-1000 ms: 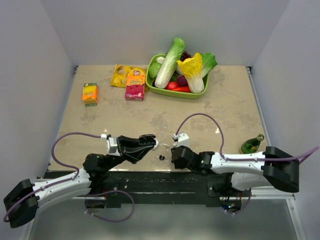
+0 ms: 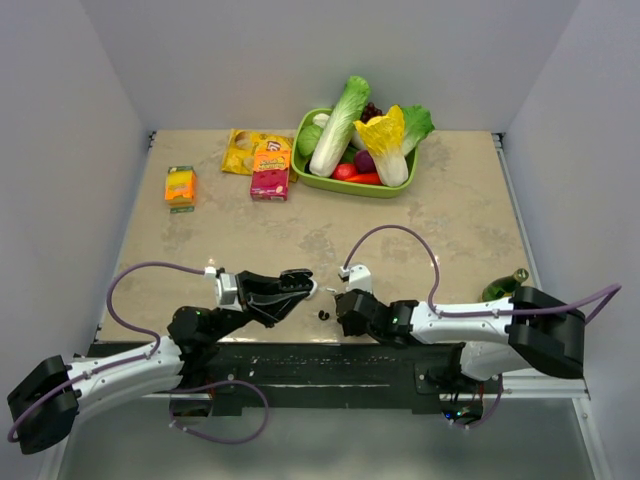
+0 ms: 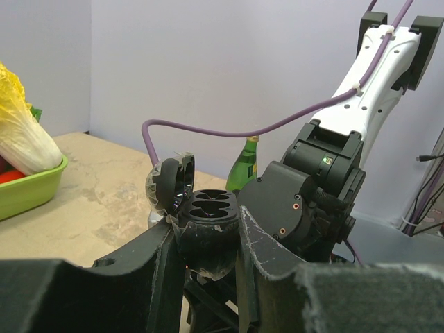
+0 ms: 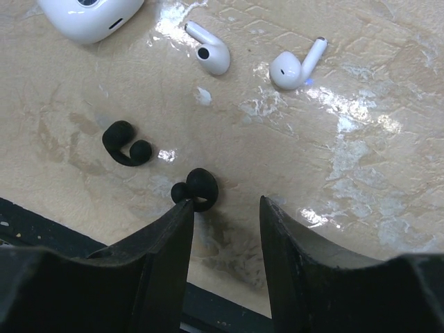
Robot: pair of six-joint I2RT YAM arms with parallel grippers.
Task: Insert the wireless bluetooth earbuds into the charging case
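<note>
My left gripper (image 2: 297, 288) is shut on an open black case (image 3: 208, 222), held upright with its lid raised and empty-looking slots on top. My right gripper points down at the table, fingers apart, beside a black earbud (image 4: 202, 187); another black earbud (image 4: 121, 135) lies to its upper left. One white earbud (image 4: 211, 55) and a second white earbud (image 4: 291, 69) lie farther up, near a white case (image 4: 90, 17) at the top left of the right wrist view.
A green basket of vegetables (image 2: 350, 182) stands at the back, with snack packs (image 2: 270, 175) beside it. A green bottle (image 2: 505, 285) stands at the right edge. The middle of the table (image 2: 230, 230) is clear.
My right gripper and arm have shifted slightly left in the top view. My left gripper with the black case has stayed still.
</note>
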